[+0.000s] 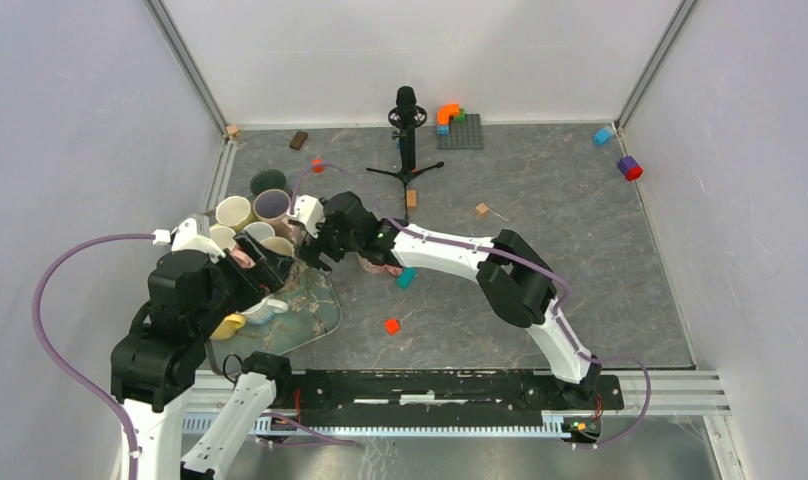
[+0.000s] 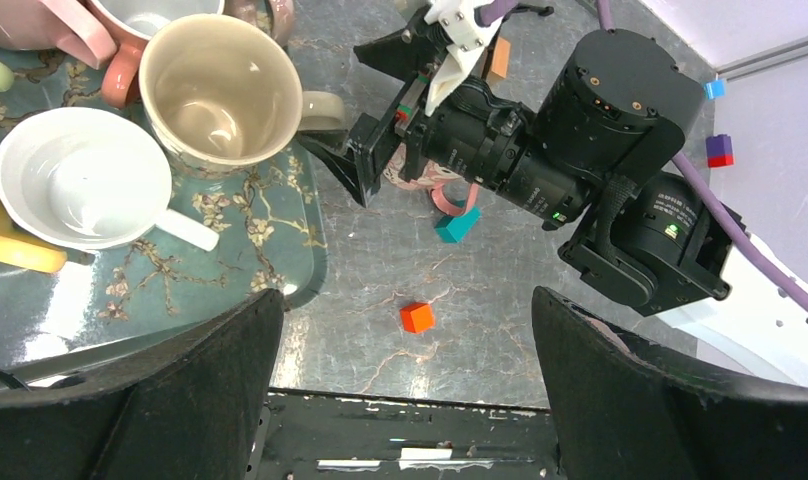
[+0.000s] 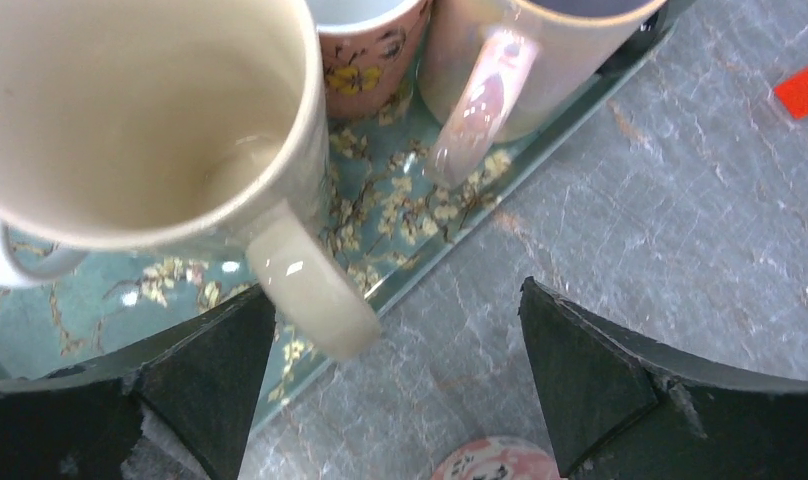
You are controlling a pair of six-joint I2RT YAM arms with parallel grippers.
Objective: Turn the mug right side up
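Observation:
A tray (image 2: 275,255) on the left holds several mugs, those in the left wrist view standing with openings up. My right gripper is open over the tray's edge beside a beige mug (image 2: 220,85), whose handle (image 3: 310,285) lies just ahead of its left finger, nothing visibly gripped. My left gripper hangs open above the tray's near part, empty. A white mug (image 2: 70,175) and yellow mug (image 2: 20,252) sit nearby. Pink objects (image 2: 450,200), partly hidden by the right arm, lie on the floor; which mug is meant by the task I cannot tell.
A teal block (image 2: 458,226) and orange block (image 2: 417,318) lie right of the tray. A black stand (image 1: 406,150) and baseplate (image 1: 465,135) are at the back. The right half of the floor is mostly clear.

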